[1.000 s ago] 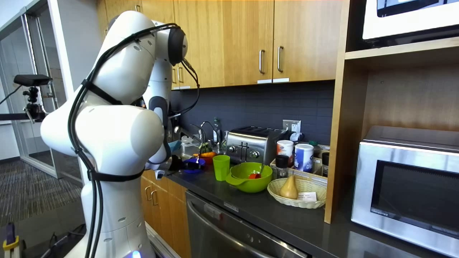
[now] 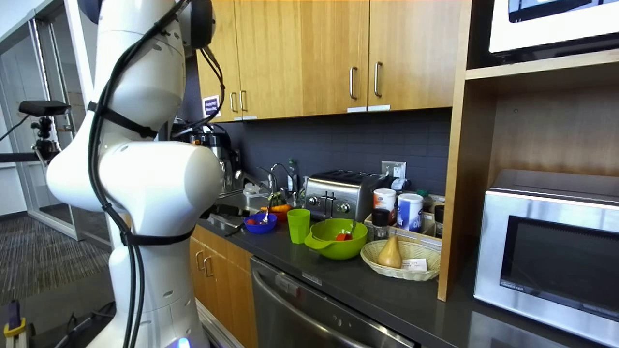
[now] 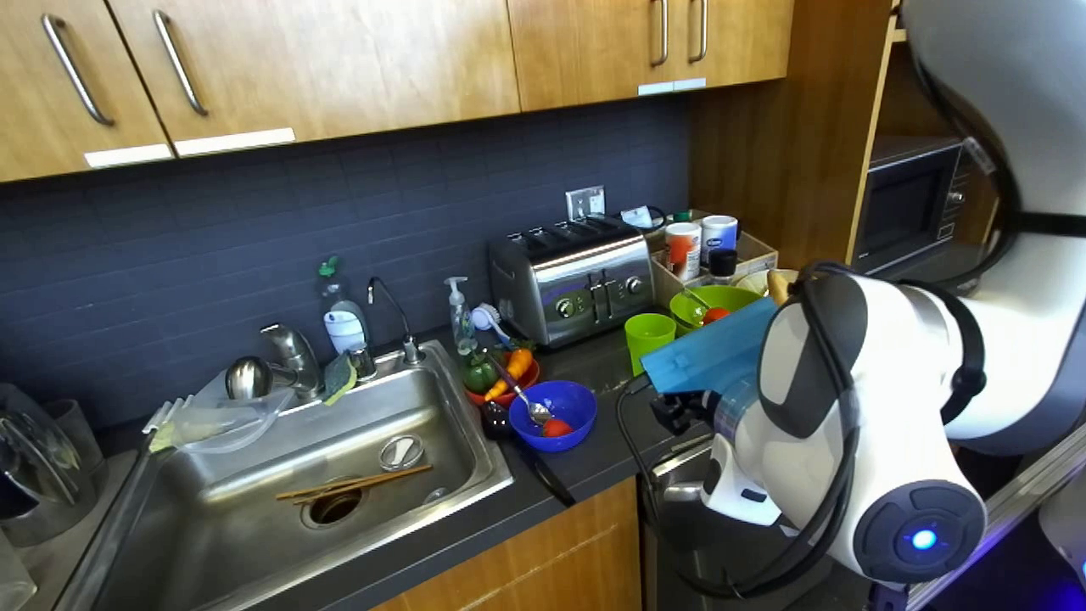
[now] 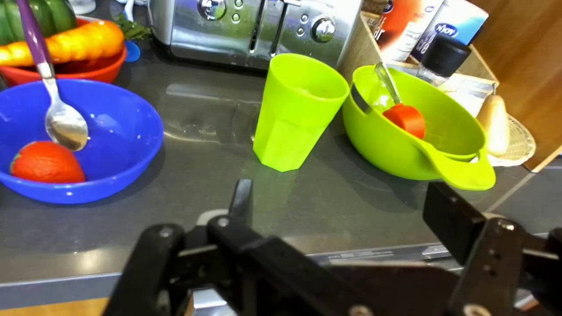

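My gripper is open in the wrist view, its black fingers wide apart with nothing between them. It points toward the counter from the front edge. Beyond it stands an upright green cup (image 4: 297, 113), apart from the fingers. To the cup's right sits a green bowl (image 4: 390, 150) holding an orange-red scoop (image 4: 405, 120). At the left, a blue bowl (image 4: 124, 131) contains a tomato (image 4: 47, 162) and a purple-handled spoon (image 4: 66, 125). In exterior view 2, the gripper (image 3: 677, 409) is partly hidden beneath a blue panel (image 3: 708, 351) on the arm.
A toaster (image 3: 575, 280) stands against the back wall. Left of the blue bowl is a sink (image 3: 229, 489) with chopsticks (image 3: 356, 484) inside. A wicker basket (image 2: 420, 253) with a butternut squash (image 2: 390, 253) lies at the right. Bare counter surrounds the cup's front.
In exterior view 1, the arm has drawn back and to the left. The blue bowl, partly covered by the gripper before, now shows clearly. The counter objects stand where they were.
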